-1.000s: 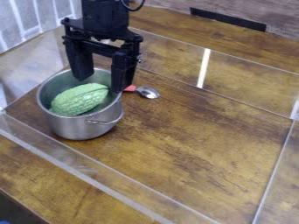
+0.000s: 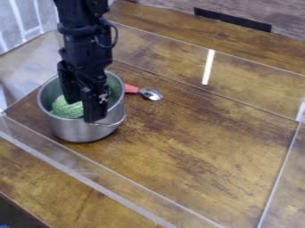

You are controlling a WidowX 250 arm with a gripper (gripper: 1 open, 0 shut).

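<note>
A steel pot point(image 2: 84, 128) stands on the wooden table at the left, with a pale green bumpy vegetable point(image 2: 68, 109) inside, partly hidden. My black gripper point(image 2: 84, 94) points down into the pot over the vegetable. It stands open; whether its fingers touch the vegetable I cannot tell. A spoon point(image 2: 149, 93) with a red handle lies just right of the pot, partly behind it.
The wooden table point(image 2: 215, 151) is clear across the middle and right. Clear strips or panels run along its left and right sides. A dark slot point(image 2: 233, 18) shows at the back edge.
My gripper has turned and moved down into the pot, now covering more of the vegetable. The pot and spoon appear unmoved.
</note>
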